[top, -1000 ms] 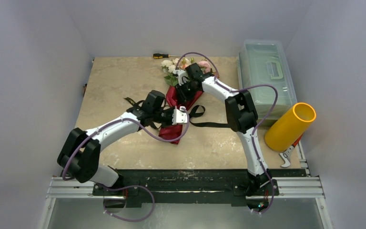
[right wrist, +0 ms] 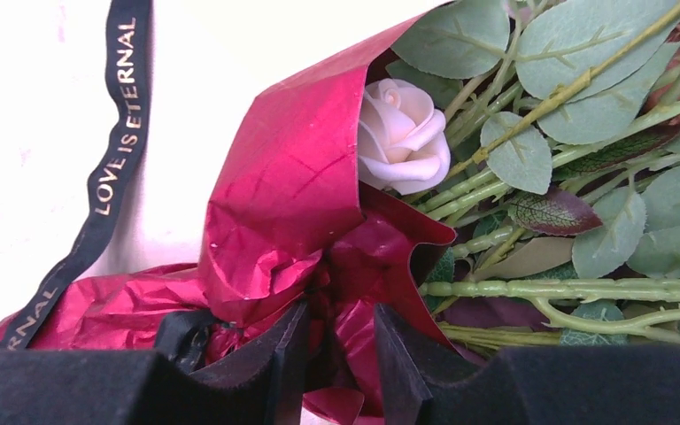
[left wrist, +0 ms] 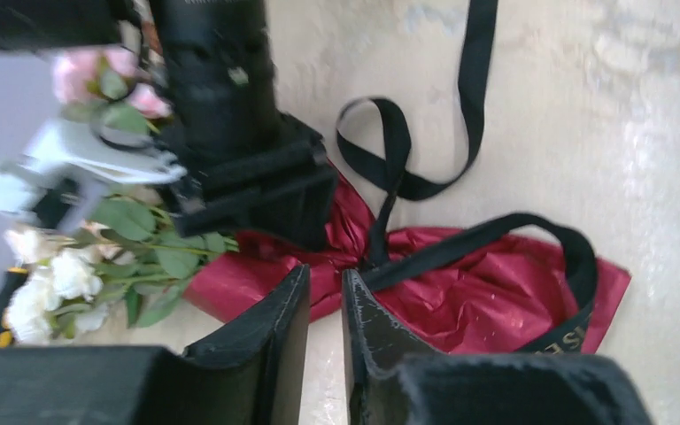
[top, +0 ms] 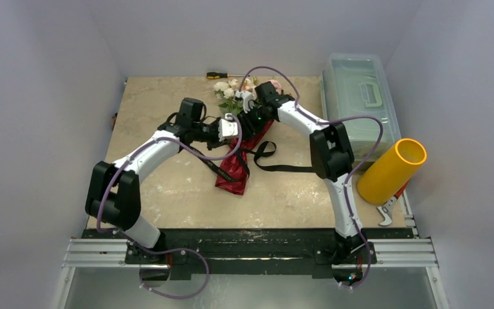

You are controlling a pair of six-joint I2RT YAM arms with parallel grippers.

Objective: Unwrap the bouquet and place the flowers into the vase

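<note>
The bouquet (top: 229, 87) lies on the table in red wrapping (top: 235, 172), its blooms toward the back. A yellow cylindrical vase (top: 386, 175) is at the right. My right gripper is part open over the wrapping's gathered waist, with red paper showing between its fingers. A pale pink rose (right wrist: 403, 137) and green stems emerge from the wrapping beside it. Left of the bouquet, my left gripper has a narrow gap between its fingers; I cannot tell whether it grips anything. Black ribbon (left wrist: 460, 257) trails over the red paper.
A lidded clear box (top: 358, 96) occupies the right rear. A wrench (top: 388, 209) lies by the vase, and a screwdriver (top: 217, 75) lies behind the blooms. Purple cables loop along both arms. The table's left side is mostly clear.
My left gripper has moved back from the wrapping's lower part, uncovering more of it. The ribbon's left stretch has shifted toward the bouquet. My right arm has shifted slightly to the right.
</note>
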